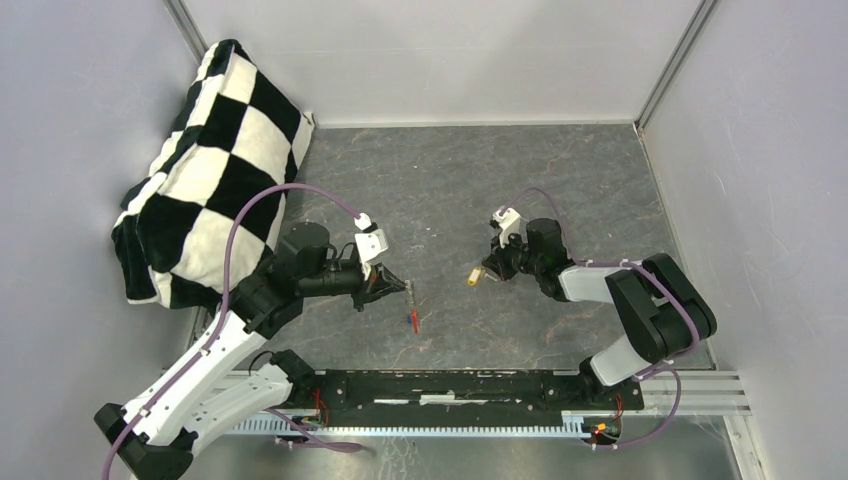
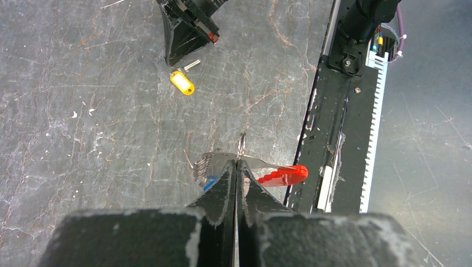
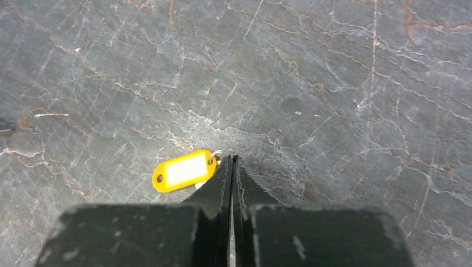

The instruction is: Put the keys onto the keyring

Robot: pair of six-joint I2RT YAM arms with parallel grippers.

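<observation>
My left gripper is shut on the keyring, a thin metal loop rising from its fingertips. From it hang keys, one with a red head and a bit of blue behind the fingers. The yellow tag lies flat on the table just left of my right gripper, whose fingers are shut together with nothing between them. Its key shows bare in the left wrist view beside the right fingertips; in the right wrist view those fingers mostly hide it.
Grey marbled table is otherwise clear between the arms and behind them. A checkered cushion leans in the back left corner. Along the front edge runs a black rail.
</observation>
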